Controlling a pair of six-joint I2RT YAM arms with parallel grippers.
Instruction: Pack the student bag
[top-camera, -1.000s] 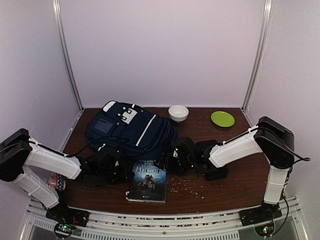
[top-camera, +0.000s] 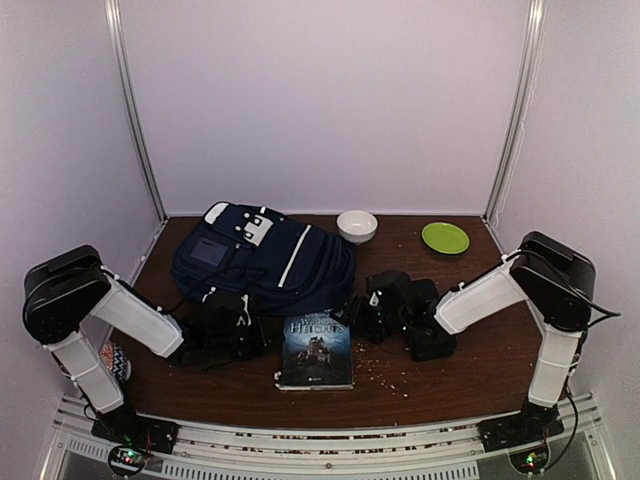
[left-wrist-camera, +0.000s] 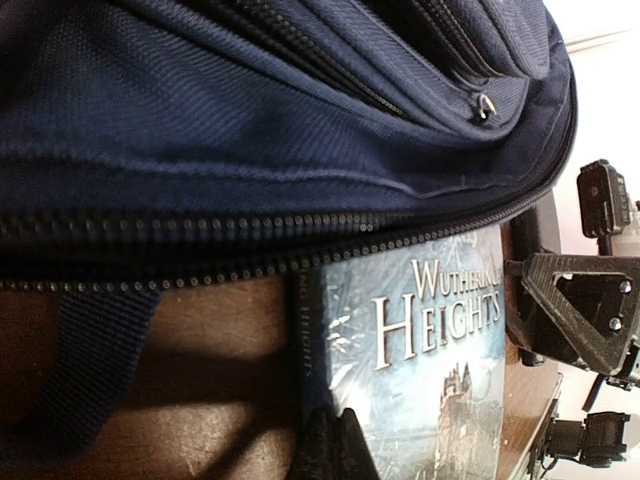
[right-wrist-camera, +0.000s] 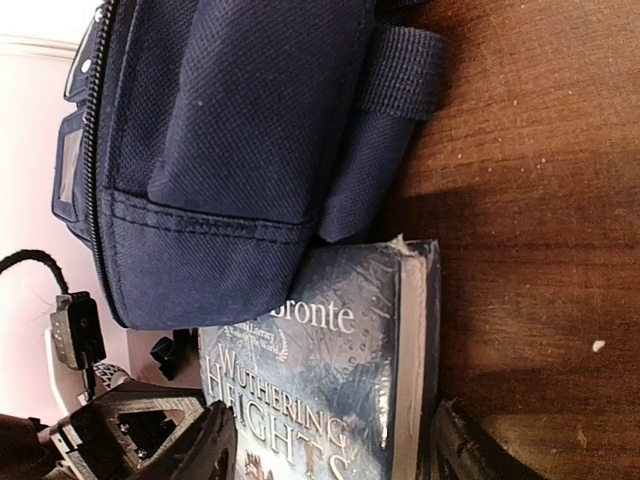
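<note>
The Wuthering Heights book lies flat with its cover up, its far end tucked under the near edge of the navy bag. In the left wrist view, my left gripper is shut, its tips against the spine of the book with nothing seen between them. My right gripper is open at the far right corner of the book. One finger is over the cover and the other beside the page edge. The bag overhangs part of the cover.
A white bowl and a green plate stand at the back. A black object sits under the right arm. At the left edge is a patterned cup. Pale crumbs dot the table right of the book.
The book has slid right and back toward the bag, its far end now further under the bag's edge. Both grippers have shifted right alongside it.
</note>
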